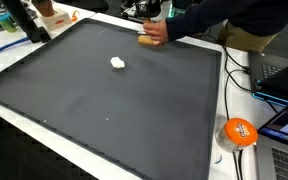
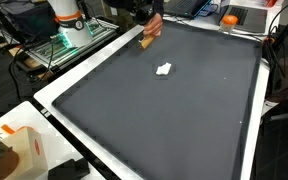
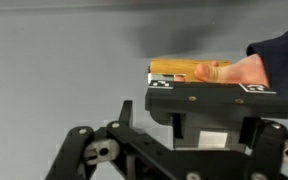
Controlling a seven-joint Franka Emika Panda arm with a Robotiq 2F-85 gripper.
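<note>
A person's hand (image 3: 246, 70) holds a wood-coloured block (image 3: 179, 68) at the far edge of the dark table. In exterior view 1 the block (image 1: 148, 40) shows beneath the fingertips, and in exterior view 2 the block (image 2: 146, 41) is there too. My gripper is open, right beside the hand and block. A black bar with patterned marks at its ends crosses the wrist view between gripper and block; whether it belongs to the gripper I cannot tell. Away from them lies a small white object (image 1: 117, 62), also seen as a white piece (image 2: 164, 69) in exterior view 2.
Most of the dark tabletop (image 1: 109, 105) is bare. An orange-topped container (image 1: 237, 132) stands on the white side surface near a laptop (image 1: 277, 80) and cables. In exterior view 2, another orange-white container (image 2: 19, 150) is at the lower left.
</note>
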